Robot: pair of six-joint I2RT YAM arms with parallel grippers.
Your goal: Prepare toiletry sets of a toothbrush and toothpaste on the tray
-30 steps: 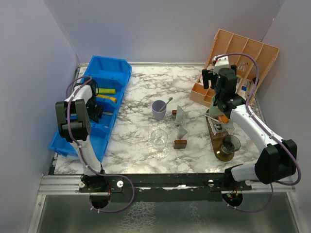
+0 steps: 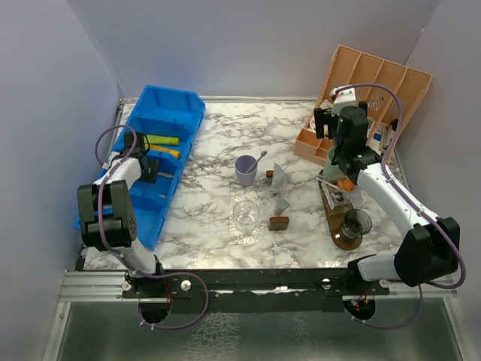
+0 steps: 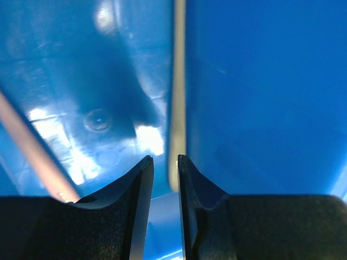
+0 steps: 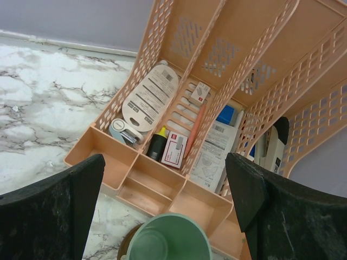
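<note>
Over the blue divided bin [image 2: 154, 218] at the left, my left gripper stands part open, pointing down. A slim beige toothbrush handle [image 3: 178, 119] lies along a compartment wall in the left wrist view; its end reaches the gap between my fingertips, nearest the right one, and I see no grip on it. A pinkish handle [image 3: 38, 149] lies to the left. Green [image 2: 163, 140] and yellow [image 2: 165, 150] items, perhaps tubes, lie farther back in the bin. My right gripper hangs wide open and empty above the orange organizer [image 4: 179, 201].
A purple cup [image 2: 245, 177] holding a spoon, a clear glass [image 2: 246, 216] and a small brown block [image 2: 279, 223] stand mid-table. At the right are a green cup [image 4: 169, 238], a dark wooden tray [image 2: 334, 222] and a glass [image 2: 356, 222]. Marble between bin and purple cup is bare.
My left arm has shifted left and its forearm turned slightly; the gripper stays over the bin's middle. The bin has barely moved. My right arm holds still, open.
</note>
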